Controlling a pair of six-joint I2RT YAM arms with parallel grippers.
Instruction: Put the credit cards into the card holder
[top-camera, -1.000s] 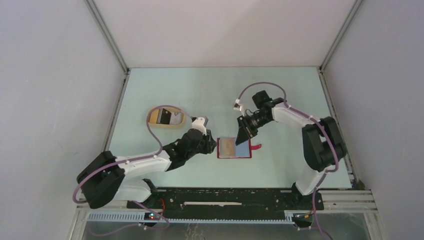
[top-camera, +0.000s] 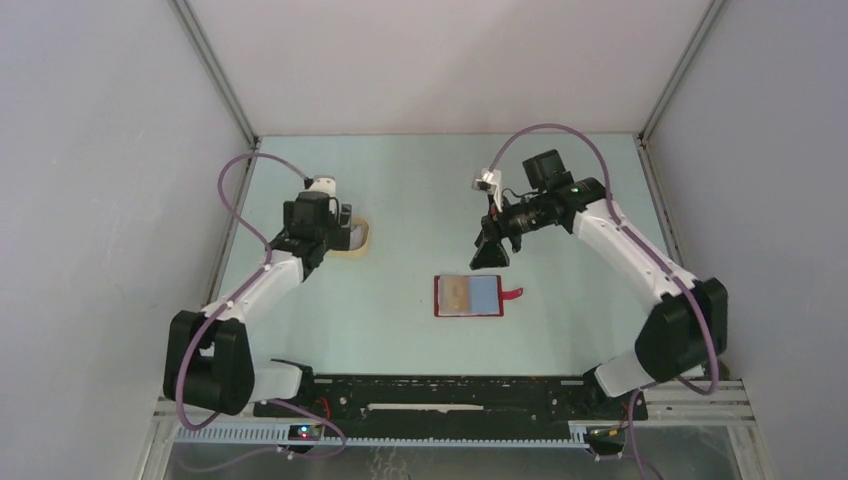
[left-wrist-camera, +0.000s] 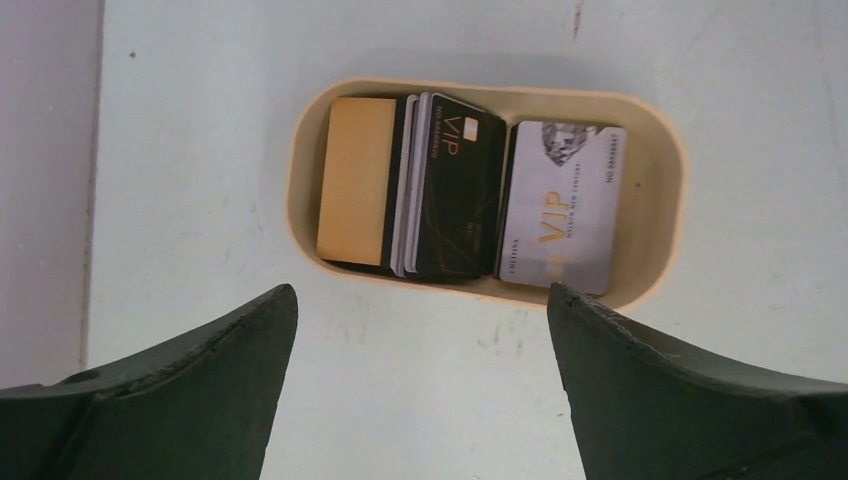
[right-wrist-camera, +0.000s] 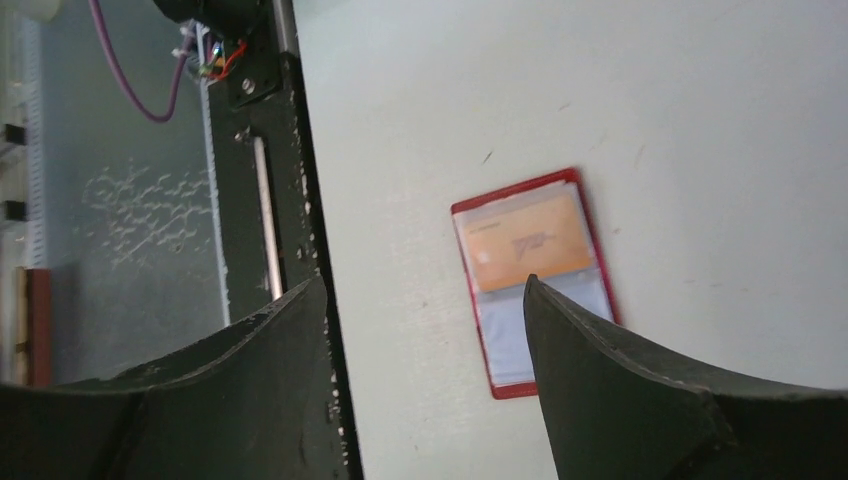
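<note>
In the left wrist view a cream oval tray (left-wrist-camera: 655, 200) holds several cards: orange ones (left-wrist-camera: 357, 180) at one end, a black VIP card (left-wrist-camera: 460, 190) leaning in the middle, and a silver-white VIP card (left-wrist-camera: 565, 200) at the other end. My left gripper is open above the tray's near side, nothing between its fingers; in the top view its arm covers most of the tray. The red-edged card holder (top-camera: 468, 296) lies flat and unfolded, one half brownish, the other bluish, both under clear pockets. Open and empty, my right gripper (top-camera: 492, 248) hangs just beyond the holder.
A red strap (top-camera: 512, 294) sticks out from the holder's right side. Bare table (top-camera: 420, 190) stretches between the two arms and behind them. A black rail (top-camera: 440, 400) borders the front edge, and pale walls stand on both sides.
My left arm has swung left and back from beside the holder to over the tray, now mostly hiding it. The right gripper has drawn back slightly from the holder.
</note>
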